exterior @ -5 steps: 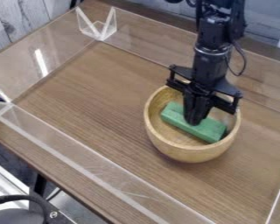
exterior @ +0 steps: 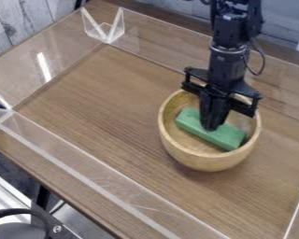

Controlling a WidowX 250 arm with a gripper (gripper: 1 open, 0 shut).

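Note:
A black gripper (exterior: 212,116) reaches down from the top right into a light wooden bowl (exterior: 202,160). Its lower tip is over a green block (exterior: 217,135) lying inside the bowl, apparently touching it or just above. The gripper is dark and small in this view, and whether anything sits between its fingers is hidden.
The wooden table (exterior: 83,135) is largely clear to the left of the bowl. A white angular object (exterior: 105,28) stands at the back left. Dark round hardware (exterior: 21,226) shows at the bottom left corner, beyond the table's edge.
The arm and bowl have shifted very slightly; the gripper remains over the green block in the bowl.

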